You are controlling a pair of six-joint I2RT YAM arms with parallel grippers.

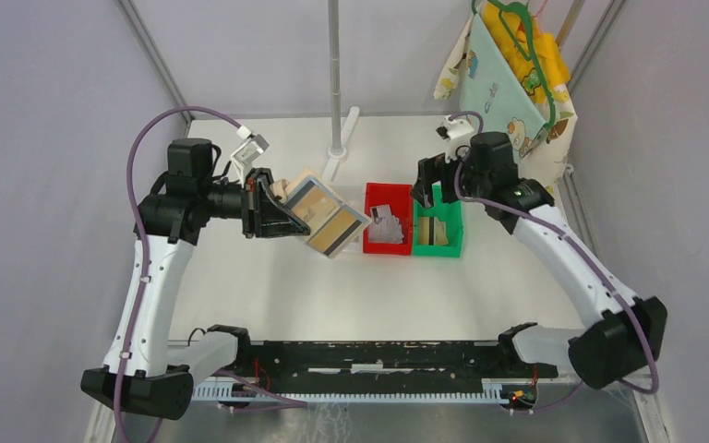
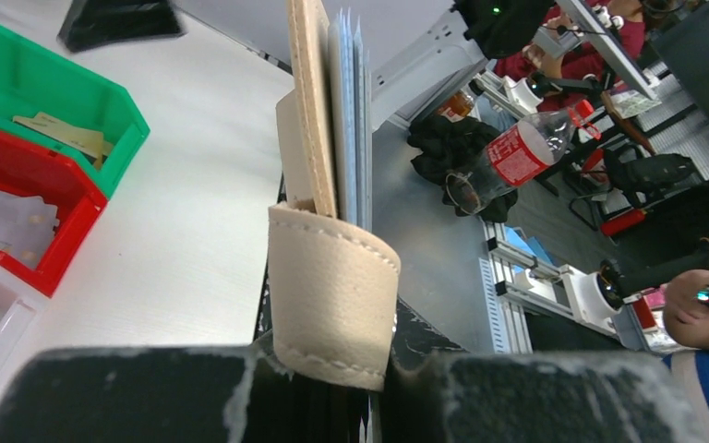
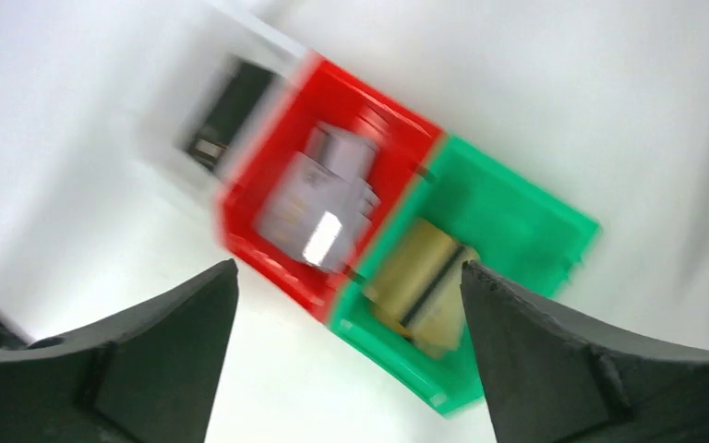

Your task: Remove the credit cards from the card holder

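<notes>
My left gripper is shut on the beige card holder, held up left of the bins; in the left wrist view the leather holder stands upright with card sleeves above its strap. My right gripper is open over the bins, nothing seen between its fingers in the blurred right wrist view. The green bin holds gold cards; the red bin holds grey-white cards.
A clear bin with a dark item is left of the red bin. Hanging cloth is at the back right, near my right arm. The front of the table is clear.
</notes>
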